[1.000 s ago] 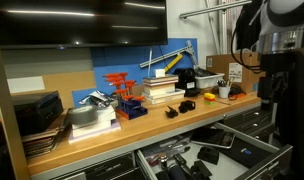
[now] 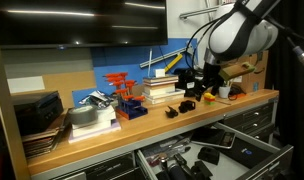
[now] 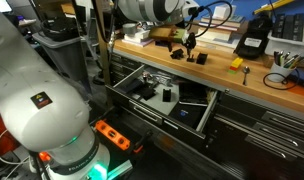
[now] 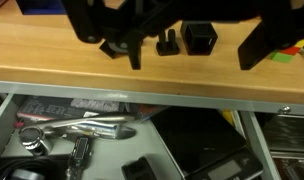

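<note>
Two dark fingers of my gripper stand wide apart in the wrist view, with nothing held between them. Past them on the wooden counter [image 4: 77,62] sit a black cube [image 4: 199,38] and a smaller black piece [image 4: 167,43]. Exterior view 1 has the gripper [image 2: 195,82] over the counter, near the small black items [image 2: 186,106]. Below, an open drawer [image 4: 87,92] holds metal tools [image 4: 92,127], a black flat box [image 4: 197,138] and other dark things.
Along the counter stand red T-handle hex keys [image 2: 120,82], a stack of books [image 2: 160,88] and pots [image 2: 84,116]. A multicoloured block [image 4: 285,53] lies at the right of the wrist view. The open drawer juts out in front of the counter.
From the right side of exterior view 1, the arm has swung left. My gripper has come over the counter. The drawer and counter items look unmoved.
</note>
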